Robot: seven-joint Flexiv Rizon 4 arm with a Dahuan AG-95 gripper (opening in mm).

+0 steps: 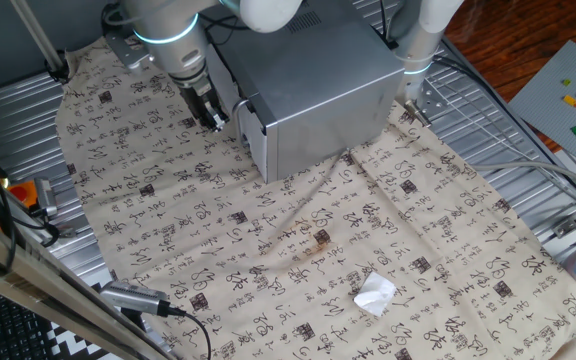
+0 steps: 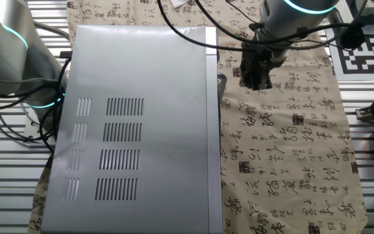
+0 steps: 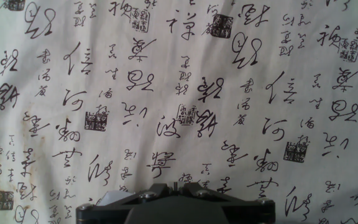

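A silver box-shaped appliance, like a microwave, stands on the patterned cloth. Its front carries a handle, whose edge also shows in exterior view 2. My gripper points down just in front of that side, close to the handle but apart from it in exterior view 2. In the wrist view the gripper has its fingertips together, with nothing visible between them. Only cloth lies beneath it there, plus a pale patch partly hidden behind the gripper.
A crumpled white tissue lies on the cloth. To the right, a grey board bears several coloured bricks. A cabled silver device sits near the lower left frame. Most of the cloth before the appliance is clear.
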